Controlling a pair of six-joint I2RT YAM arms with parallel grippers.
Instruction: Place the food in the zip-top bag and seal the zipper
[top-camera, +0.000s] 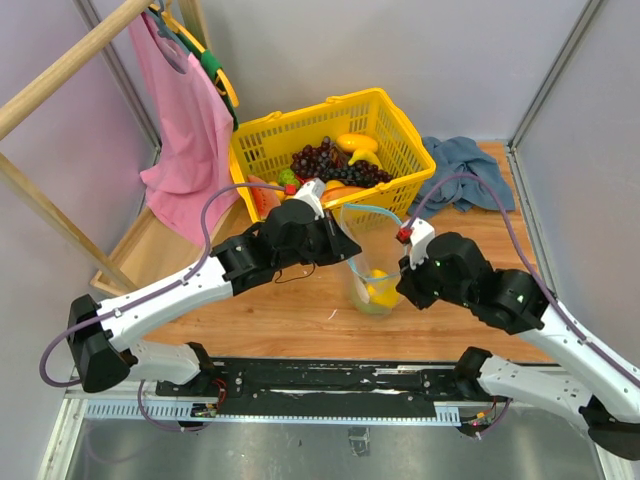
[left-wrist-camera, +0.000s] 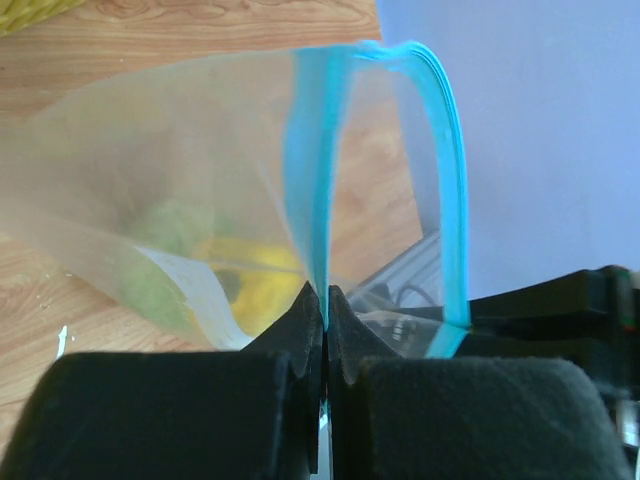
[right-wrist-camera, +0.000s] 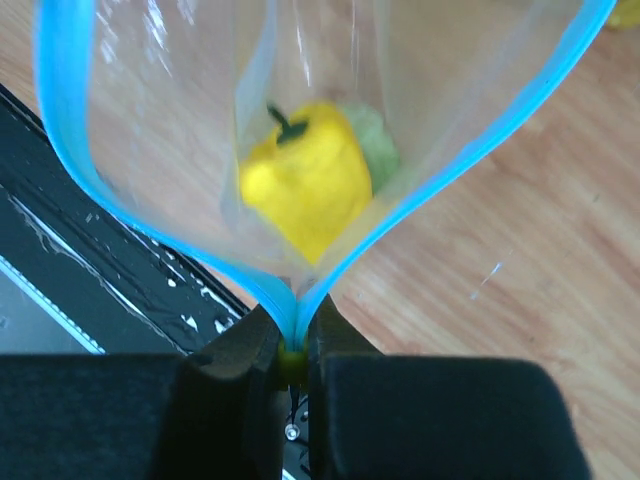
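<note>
A clear zip bag (top-camera: 362, 276) with a blue zipper stands between my grippers, holding a yellow pepper (right-wrist-camera: 305, 185) and something pale green beside it. My left gripper is shut on the zipper edge at one side. My right gripper is shut on the opposite edge, where the blue strips meet between its fingers. The bag's mouth gapes between the two grippers.
A yellow basket (top-camera: 255, 150) of fruit and vegetables stands at the back. A blue cloth (top-camera: 462, 175) lies right of it, and a pink fabric item (top-camera: 185, 150) hangs at left. Bare table surrounds the bag's front.
</note>
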